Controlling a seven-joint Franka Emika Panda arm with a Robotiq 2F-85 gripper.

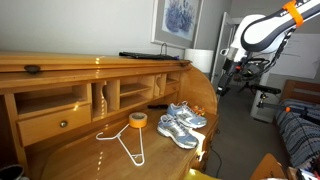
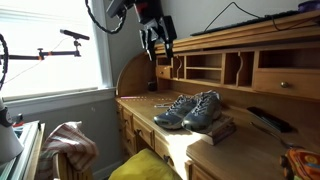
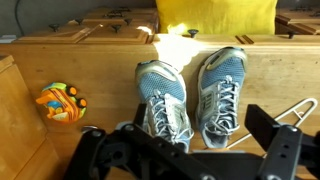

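A pair of grey-blue running shoes rests side by side on the wooden desk: the left shoe (image 3: 163,98) and the right shoe (image 3: 220,98) in the wrist view. Above them hangs my gripper, its fingers wide apart and nothing between them. Exterior view 2 has the gripper (image 2: 160,48) well over the desk, clear of the shoes (image 2: 190,110). A white hanger (image 1: 128,146) lies on the desk, nearer the camera than the shoes in exterior view 1.
An orange tape roll (image 1: 138,120) stands near the cubbies. Beyond the shoes sits an orange patterned item (image 3: 62,102). A yellow cushion (image 2: 143,166) is below the desk's front edge. Drawers and shelves (image 1: 134,90) line the back.
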